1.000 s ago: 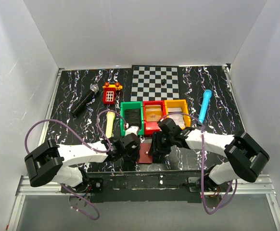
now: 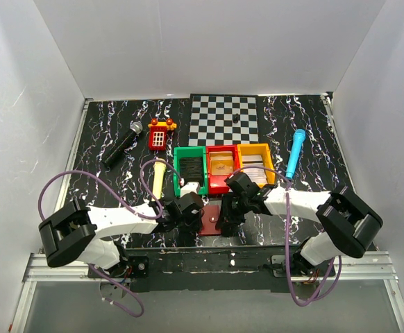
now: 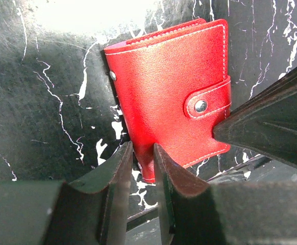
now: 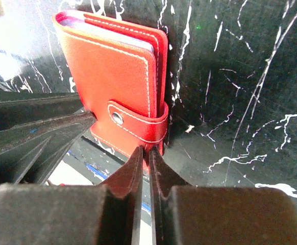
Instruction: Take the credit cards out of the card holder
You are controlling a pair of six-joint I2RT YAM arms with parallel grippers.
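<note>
The red leather card holder [image 2: 209,220] lies folded on the dark marbled table near the front edge, between both arms. In the left wrist view, my left gripper is shut on the spine side of the card holder [image 3: 164,81]. Pale card edges or sleeves show inside the top of the card holder [image 4: 102,66] in the right wrist view. There, my right gripper has its fingertips close together at the holder's opening side, by the snap strap [image 4: 138,122]. Whether they pinch the strap or the cover edge is unclear.
Just behind stand the green bin [image 2: 181,152], red bin [image 2: 221,148] and yellow bin [image 2: 266,150]. Farther out lie a black microphone [image 2: 121,144], a red toy phone [image 2: 157,137], a yellow stick [image 2: 159,179], a blue microphone [image 2: 295,154] and a checkered board [image 2: 223,119].
My right arm has shifted a little to the left, its fingers now lower over the card holder. The left arm has barely moved, and the holder stays nearly in place.
</note>
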